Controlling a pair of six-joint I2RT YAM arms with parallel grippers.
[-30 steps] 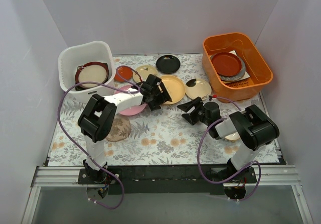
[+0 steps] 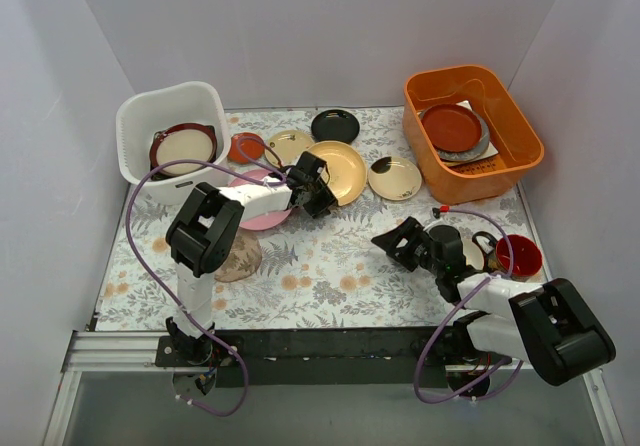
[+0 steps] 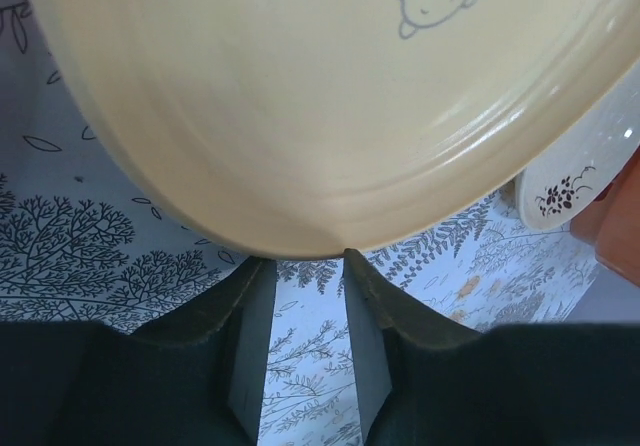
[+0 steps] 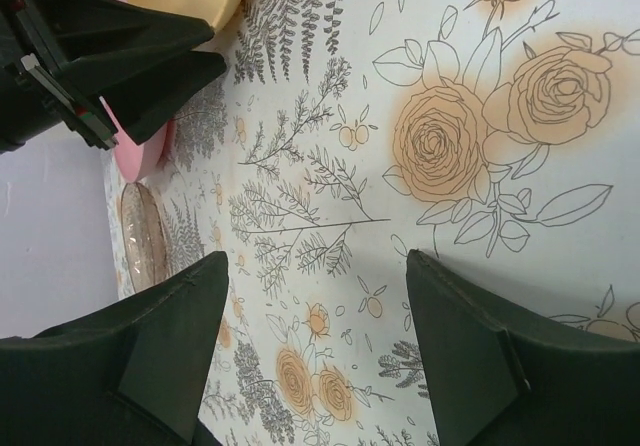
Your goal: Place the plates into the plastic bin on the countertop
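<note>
My left gripper (image 2: 323,194) is at the near edge of a yellow plate (image 2: 345,166), part open; in the left wrist view its fingertips (image 3: 262,271) meet that plate's rim. A pink plate (image 2: 265,219) lies under the left arm; two cream plates (image 2: 290,143) (image 2: 394,181), a black plate (image 2: 335,128) and a red plate (image 2: 247,146) lie behind. My right gripper (image 2: 397,243) is open over bare counter. An orange bin (image 2: 515,131) and a white bin (image 2: 135,131) hold plates.
A brown plate (image 2: 235,266) lies at front left. A red mug (image 2: 522,256) sits at the right. The middle front of the counter (image 2: 340,296) is clear.
My right arm has moved right and toward the front, away from the middle. The left gripper has shifted slightly at the yellow plate's edge, its fingers closer together.
</note>
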